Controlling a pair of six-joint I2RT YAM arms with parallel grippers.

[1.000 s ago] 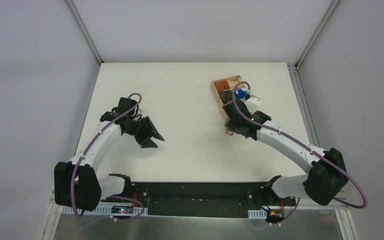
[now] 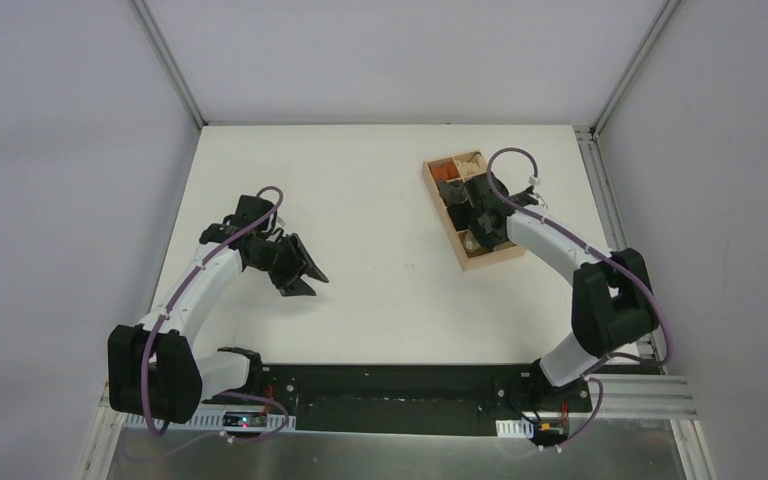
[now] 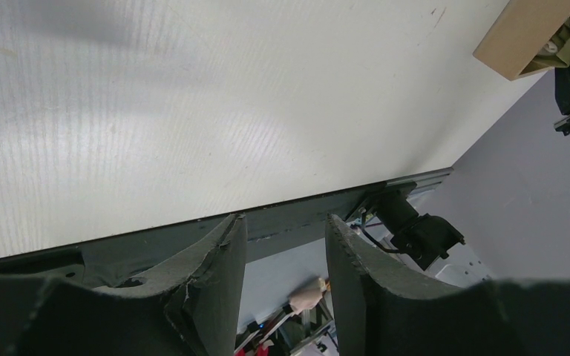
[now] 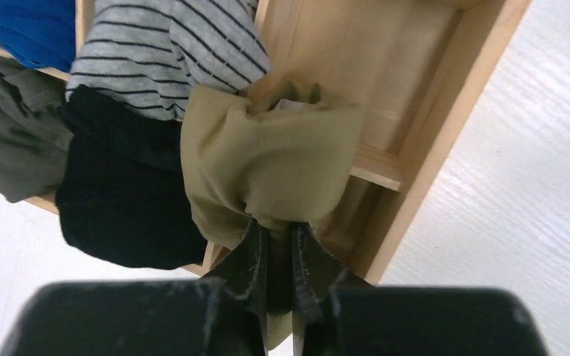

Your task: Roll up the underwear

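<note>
An olive piece of underwear (image 4: 267, 156) is bunched in my right gripper, which is shut on it above the wooden divided box (image 2: 440, 215) at the table's right. Beside it in the right wrist view lie black (image 4: 122, 185), striped grey (image 4: 163, 52), dark grey-green (image 4: 15, 126) and blue (image 4: 33, 26) garments in compartments; an empty compartment (image 4: 364, 67) is at upper right. My left gripper stands open over bare table at the left, nothing between its fingers.
The white table (image 2: 360, 200) is clear across its middle and left. The box's outer wall (image 4: 445, 119) borders free table. Side walls enclose the table.
My right arm has moved back and to the right, over the box, and its elbow has drawn in. The left arm has not visibly moved.
</note>
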